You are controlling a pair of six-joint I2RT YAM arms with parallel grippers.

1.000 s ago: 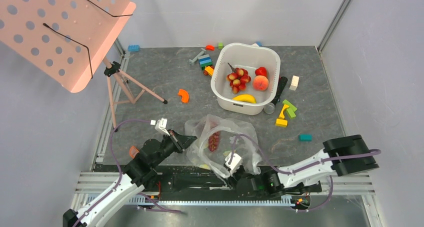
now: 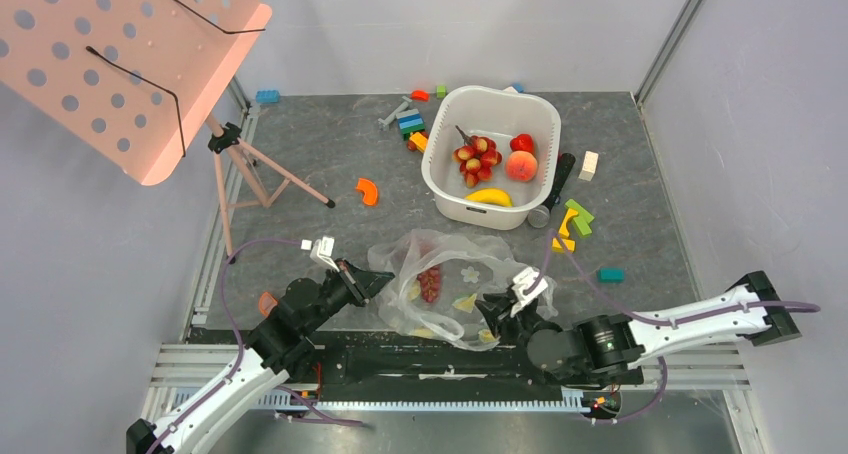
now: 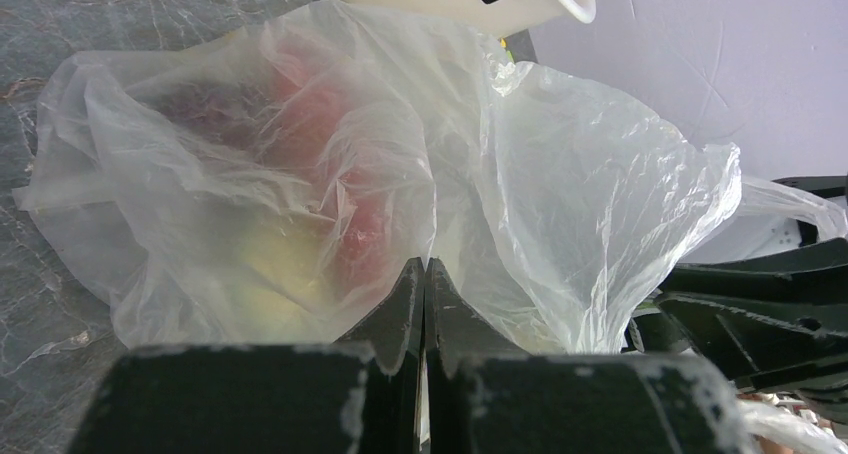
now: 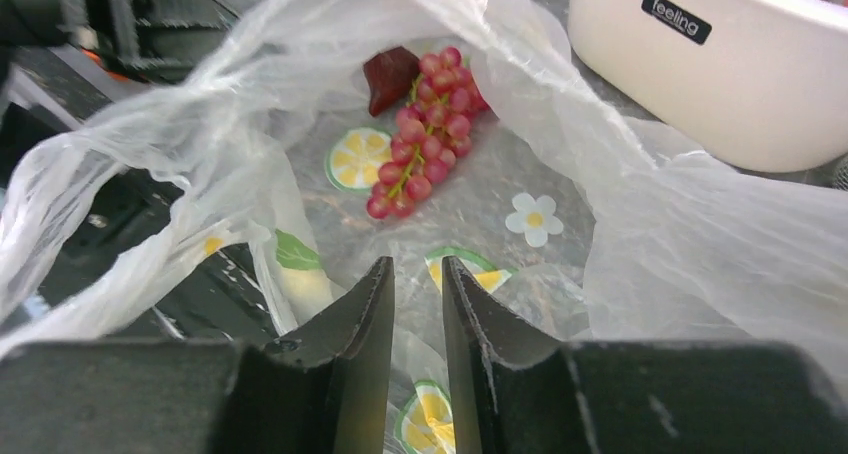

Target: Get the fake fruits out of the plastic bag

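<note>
A clear plastic bag (image 3: 200,174) lies crumpled on the table, printed with lemon slices and a flower. Inside, the right wrist view shows a bunch of small red grapes (image 4: 422,149) and a dark red fruit (image 4: 390,74). My left gripper (image 2: 376,282) is at the bag's left side, shut with nothing visible between its fingers. My right gripper (image 2: 500,304) is at the bag's right part, shut or nearly so; what is between its fingers is unclear. A white bin (image 2: 447,209) behind the bag holds red grapes, a banana, a peach and a red fruit.
Loose toy blocks (image 2: 610,275) are scattered around the bin, with a dark cylindrical object (image 2: 561,174) at its right. A pink perforated stand (image 2: 150,144) occupies the back left. Bare table shows left and right of the bag.
My right gripper has moved right and toward the back, and the bag's right part has stretched out with it. My left gripper has stayed still.
</note>
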